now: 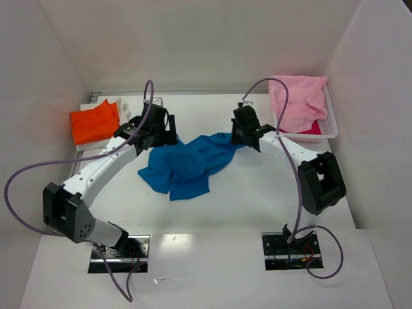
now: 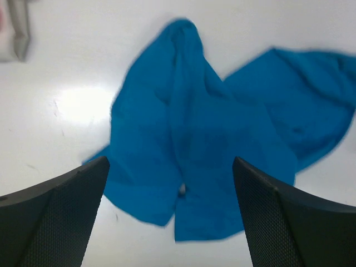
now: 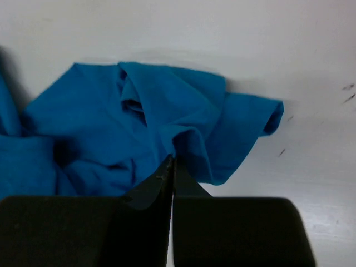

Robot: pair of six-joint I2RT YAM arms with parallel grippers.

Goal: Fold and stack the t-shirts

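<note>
A blue t-shirt (image 1: 187,164) lies bunched and uneven on the middle of the white table. Over its left part my left gripper (image 1: 171,129) stands open, its fingers (image 2: 61,214) wide apart with the cloth below and nothing between them. At the shirt's right end, my right gripper has its tips together on a fold of the blue cloth. An orange folded shirt (image 1: 94,123) rests on white folded cloth (image 1: 123,111) at the back left.
A white basket (image 1: 330,122) at the back right holds a pink shirt (image 1: 297,103) and some red cloth (image 1: 313,128). Bare table lies in front of and to the right of the blue shirt.
</note>
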